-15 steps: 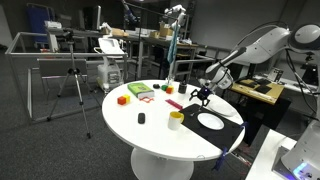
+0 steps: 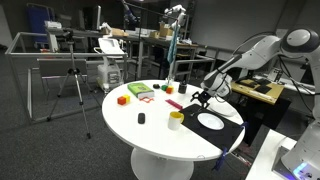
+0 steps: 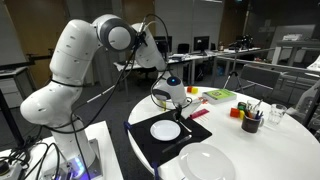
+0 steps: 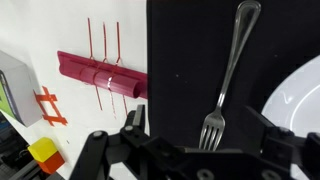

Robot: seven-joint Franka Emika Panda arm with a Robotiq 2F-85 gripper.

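My gripper [image 2: 203, 98] hangs low over the black mat [image 2: 232, 136] on the round white table. It is open, and nothing shows between its fingers. A silver fork [image 4: 227, 85] lies on the mat in the wrist view, its tines toward the gripper and its handle away. Right of the fork is the edge of a white plate [image 4: 300, 105], which appears whole in exterior view 2 as a round plate [image 3: 165, 130]. Along the mat's left edge in the wrist view rests a dark red roll [image 4: 100, 75] with thin red strips.
A yellow mug [image 2: 175, 121] and a small black object [image 2: 142, 118] stand near the table's front. Toward the left are colored blocks [image 2: 124, 99] and a green box [image 2: 138, 89]. A large white dish [image 3: 205, 162] and a dark cup of utensils [image 3: 251, 122] also occupy the table.
My arm has shifted slightly down and to the left in exterior view 1. The table objects appear unmoved.
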